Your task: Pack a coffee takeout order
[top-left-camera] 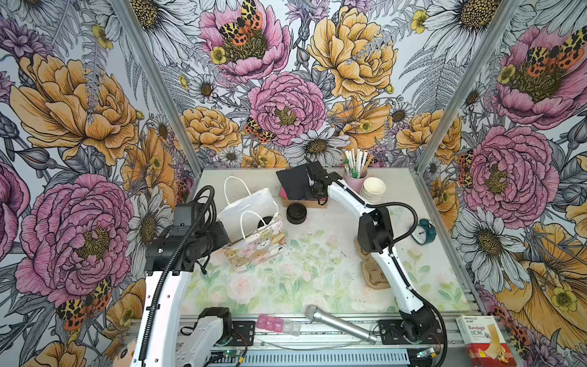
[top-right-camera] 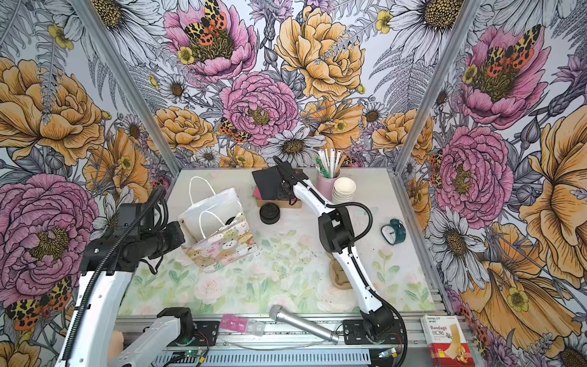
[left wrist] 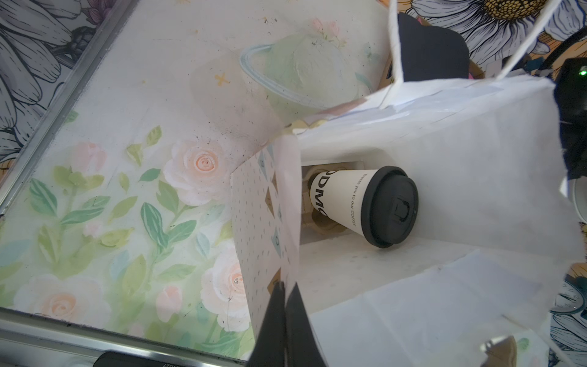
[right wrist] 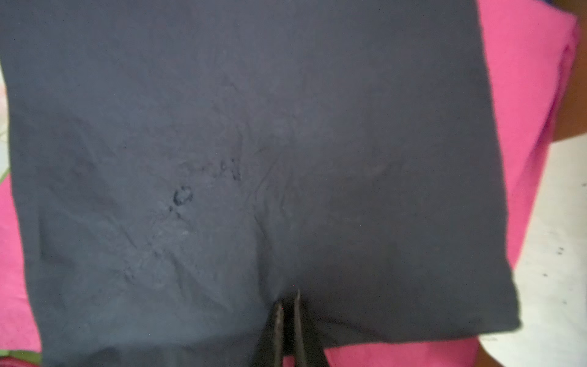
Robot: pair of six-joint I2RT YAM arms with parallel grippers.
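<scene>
The paper bag (top-left-camera: 253,247) with a bear print stands open at the left of the table. Inside it, a white coffee cup (left wrist: 342,197) with a black lid (left wrist: 397,211) leans over a brown carrier (left wrist: 330,227). My left gripper is shut at the bag's near edge; whether paper is pinched between its tips cannot be told. At the back, a black napkin (right wrist: 263,153) lies over pink ones (right wrist: 519,79). My right gripper is at the napkin's near edge, its fingers slightly apart, with dark napkin showing between and behind them.
Black lids (top-left-camera: 296,213) sit right of the bag. A cup of straws (top-left-camera: 355,181) and white bowls (top-left-camera: 373,188) stand back right. A brown carrier (top-left-camera: 374,272) lies under the right arm, and a clock (top-left-camera: 423,232) near the right edge. At the front middle lie a long silver object and a small pink one.
</scene>
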